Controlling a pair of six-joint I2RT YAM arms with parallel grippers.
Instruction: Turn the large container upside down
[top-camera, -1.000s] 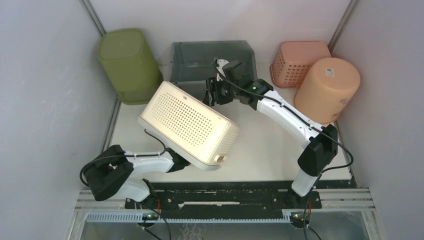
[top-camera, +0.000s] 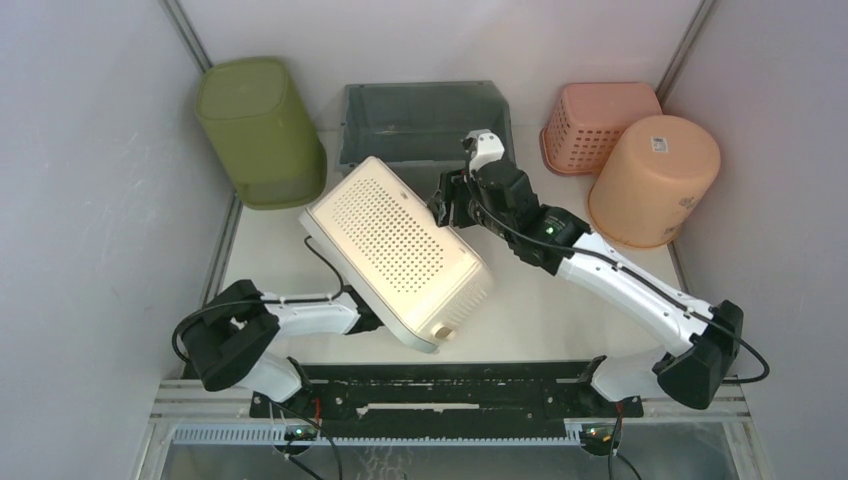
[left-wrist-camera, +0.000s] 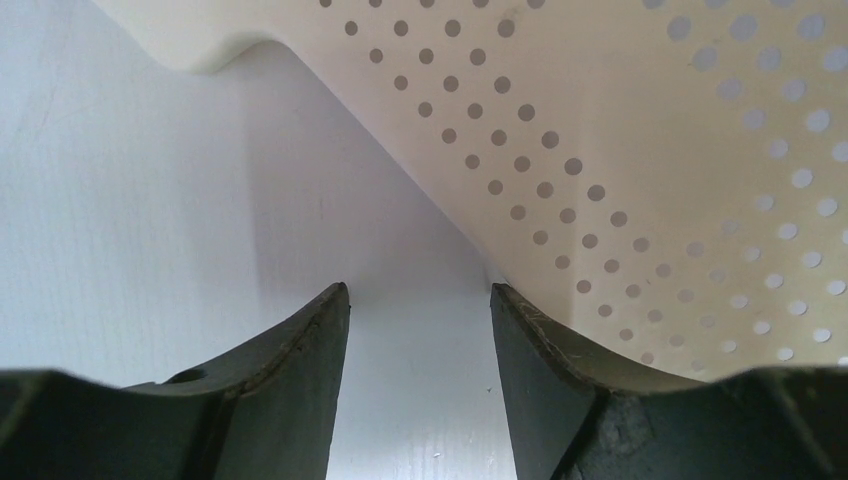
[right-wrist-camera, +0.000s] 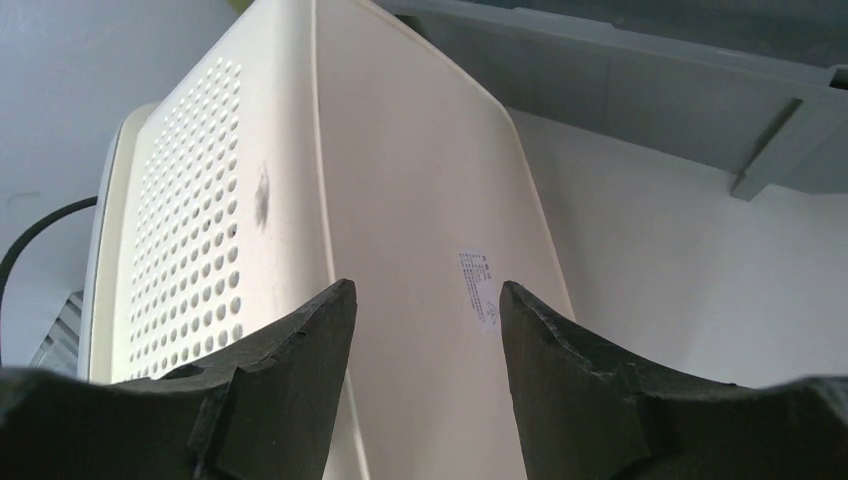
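A large cream perforated container (top-camera: 390, 240) lies tilted diagonally across the middle of the table, its dotted face upward in the top view. My left gripper is under its lower-left side, fingers apart, with the perforated wall (left-wrist-camera: 530, 150) just above and right of the right finger and nothing clearly held. My right gripper (top-camera: 450, 205) is at the container's upper-right edge; in the right wrist view its fingers (right-wrist-camera: 300, 360) lie in front of the cream wall (right-wrist-camera: 430, 200). Whether it grips that wall is hard to see.
A grey bin (top-camera: 420, 110) stands behind the container, close to it. A green bin (top-camera: 255, 140) is at back left; a pink basket (top-camera: 610, 100) and a peach bin (top-camera: 650, 180) are at back right. Bare table (top-camera: 560, 320) shows at the front right.
The container has shifted right, with a slight change of angle. My right arm has moved right and down in the top view, and my left arm slightly right.
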